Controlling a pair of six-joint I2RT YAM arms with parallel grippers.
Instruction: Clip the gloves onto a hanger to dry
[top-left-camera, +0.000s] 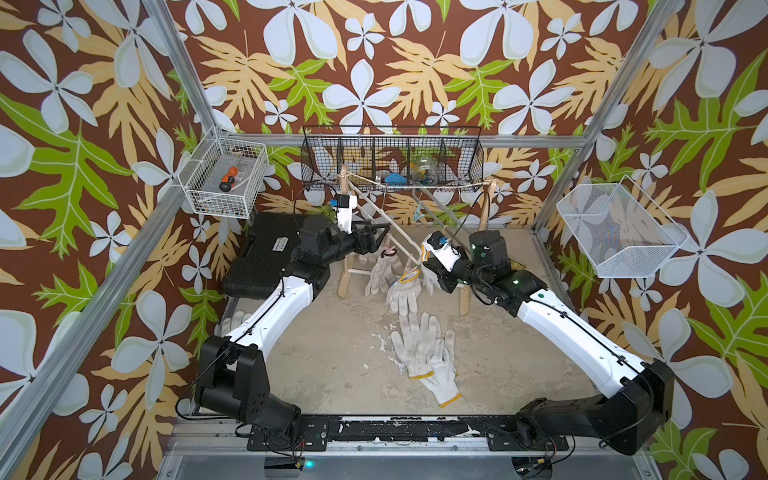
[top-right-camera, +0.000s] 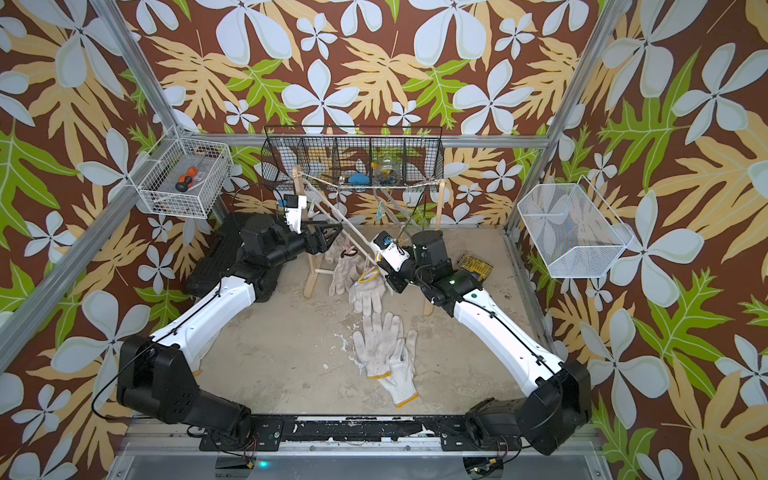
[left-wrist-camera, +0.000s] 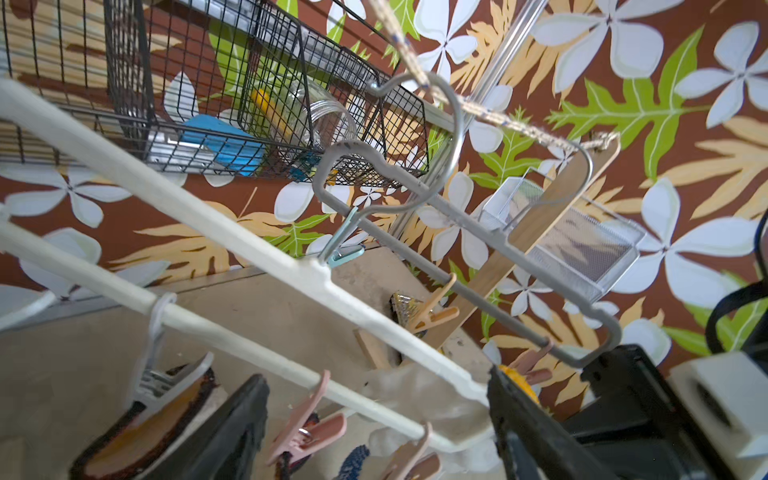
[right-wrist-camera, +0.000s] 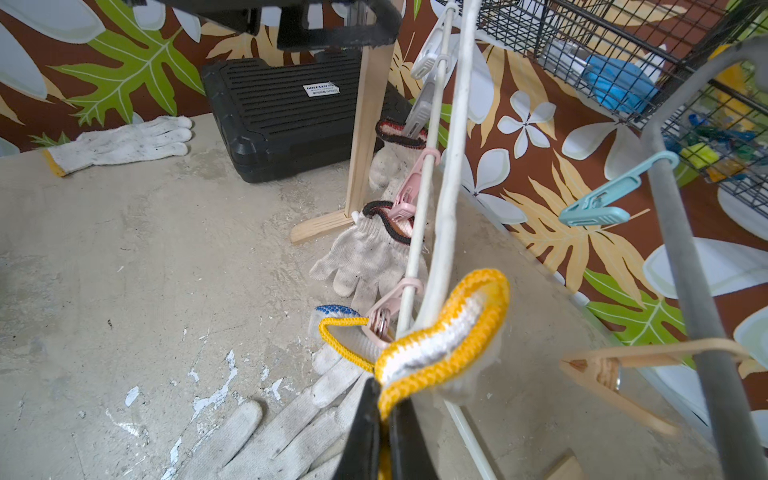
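Gloves hang from pink and grey clips (right-wrist-camera: 406, 192) on a white hanger (left-wrist-camera: 279, 257) strung on the wooden rack. My right gripper is shut on the yellow cuff (right-wrist-camera: 444, 336) of a glove, beside the bar. My left gripper hangs over the hanger, open, with pink clips visible below between its fingers. A grey hanger (left-wrist-camera: 468, 224) with cyan and beige clips (left-wrist-camera: 432, 316) hangs behind. Two loose gloves (top-left-camera: 420, 352) lie on the front floor.
A black case (top-left-camera: 256, 252) lies at the left. A black wire basket (top-left-camera: 360, 156) is at the back, with white baskets (top-left-camera: 608, 240) on both sides. Another glove (right-wrist-camera: 128, 144) lies near the case. The front floor beside the gloves is clear.
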